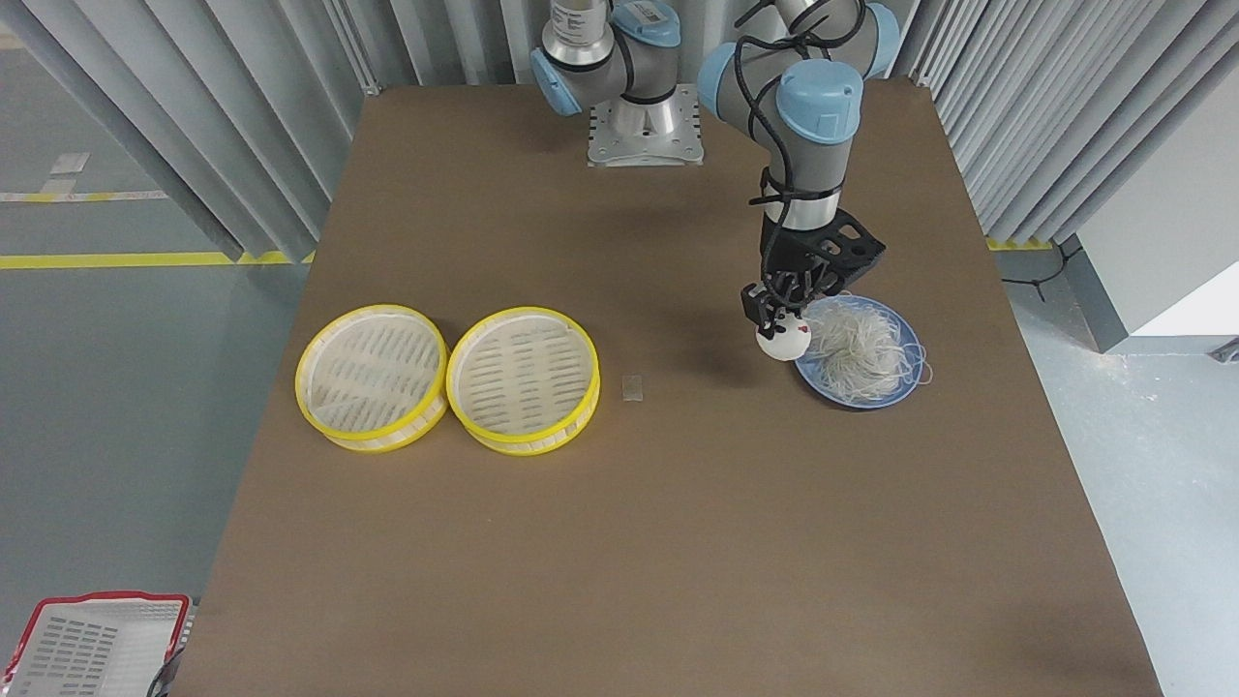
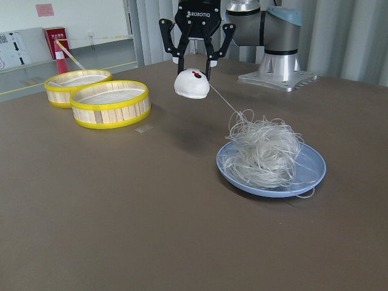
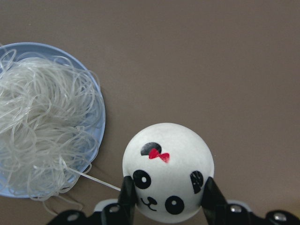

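My gripper (image 2: 193,69) is shut on a white panda-faced bun (image 2: 191,88) with a red bow, lifted above the table in the left view; in the wrist view the bun (image 3: 168,164) sits between both fingers. A white strand runs from the bun down to the pale noodle-like tangle (image 2: 264,151) on a blue plate (image 2: 314,171). In the front view the bun (image 1: 781,342) is at the plate's left edge, just left of the tangle (image 1: 865,354).
Two yellow-rimmed steamer baskets (image 1: 523,374) (image 1: 372,374) stand left of the plate. My own arm (image 1: 647,137) is at the back. The front of the table (image 1: 674,558) is clear.
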